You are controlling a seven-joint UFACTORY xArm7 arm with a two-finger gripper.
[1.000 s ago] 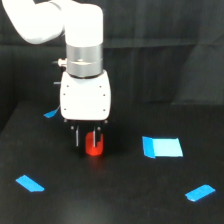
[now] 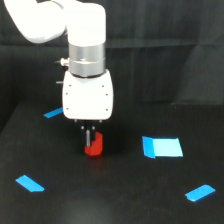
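A small red object [image 2: 96,148] rests on the black surface, left of the middle. My white gripper [image 2: 89,132] comes down from above, its dark fingers overlapping the object's upper left part in this view. Only a narrow gap shows between the fingers. Whether they touch the red object or are shut on it cannot be made out, as part of it is hidden behind them.
A light blue square with a brighter blue left edge [image 2: 162,147] lies to the right. Blue strips mark the front left [image 2: 30,184], the front right [image 2: 200,192] and the back left [image 2: 54,113]. Dark surface between them is clear.
The fingers stand closer together in view than before, and the hand appears slightly turned and shifted. The red object stays in almost the same place.
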